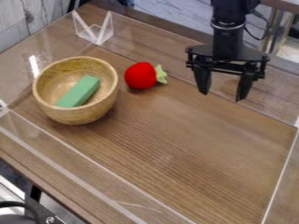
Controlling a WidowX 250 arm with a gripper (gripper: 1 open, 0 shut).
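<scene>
My black gripper hangs over the back right of the wooden table, its fingers spread apart and pointing down, with nothing seen between them. To its left lies a red object with a green leafy top, like a tomato or strawberry. A wooden bowl at the left holds a green block.
The front and middle of the table are clear. A clear plastic piece stands at the back left. A dark round part shows at the bottom left corner.
</scene>
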